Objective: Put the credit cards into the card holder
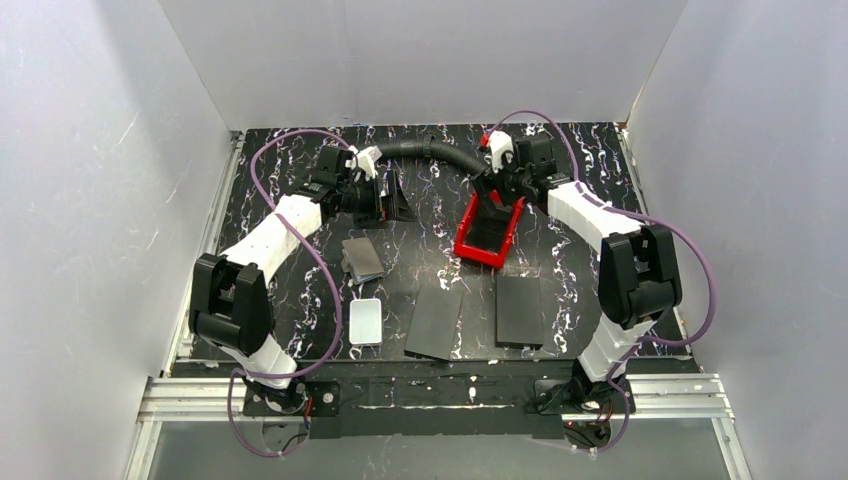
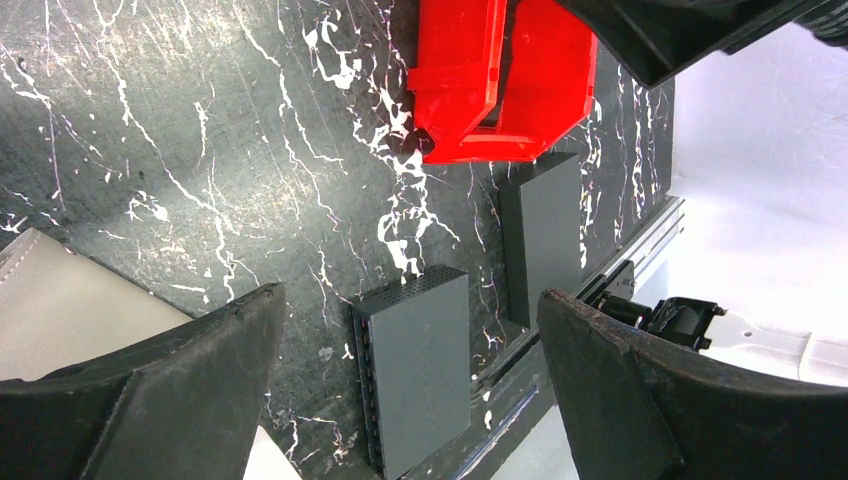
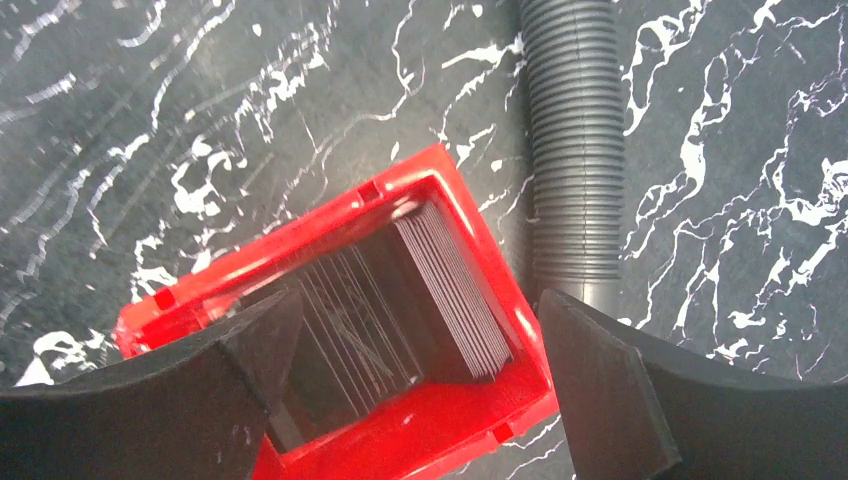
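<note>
A red open-topped box (image 1: 486, 254) sits right of the table's middle. Inside it, the right wrist view shows a dark block with a row of thin pale edges (image 3: 455, 290), perhaps stacked cards, and a dark panel with pale lines (image 3: 345, 345). My right gripper hovers over this box, its fingers wide apart with nothing held. My left gripper is open and empty above the left side of the table. Near it lies a grey-beige folded piece (image 1: 362, 258), possibly the card holder, also partly seen in the left wrist view (image 2: 85, 310). No card is clearly identifiable.
A white shallow tray (image 1: 366, 322) lies at the front left. Two dark flat boxes (image 1: 433, 322) (image 1: 519, 310) are at the front edge. Behind the red box runs a ribbed black hose (image 3: 575, 150). Bare marbled table lies between the arms.
</note>
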